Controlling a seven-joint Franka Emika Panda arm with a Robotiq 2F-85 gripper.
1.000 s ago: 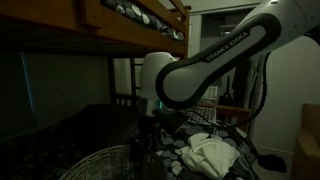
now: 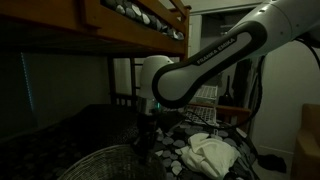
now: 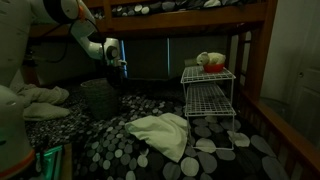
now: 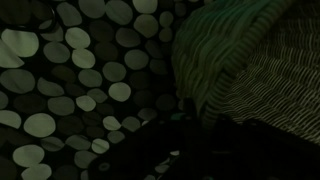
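Observation:
A woven basket [image 4: 215, 55] fills the upper right of the wrist view, its rim running down to my gripper. The dark fingers meet at the basket's wall, and the fingers look shut on its rim, though the shadow hides the exact contact. In exterior view 1 the basket [image 2: 100, 163] shows at the bottom, with my gripper [image 2: 145, 143] at its far right rim. Exterior view 2 has the basket [image 3: 101, 100] at the left, below the arm. A crumpled white cloth [image 3: 160, 133] lies on the dotted bedding, apart from the basket.
On the dotted bedding [image 3: 220, 160] stands a white wire rack [image 3: 208, 100]; a pale plush toy in something red [image 3: 214, 68] sits on top. The upper bunk's wooden rail [image 2: 130, 22] hangs over the left side. Bedding between basket and cloth is clear.
The arm's wrist has shifted slightly to the left in exterior view 1, and the basket's rim looks slightly shifted. The white cloth has stayed where it was.

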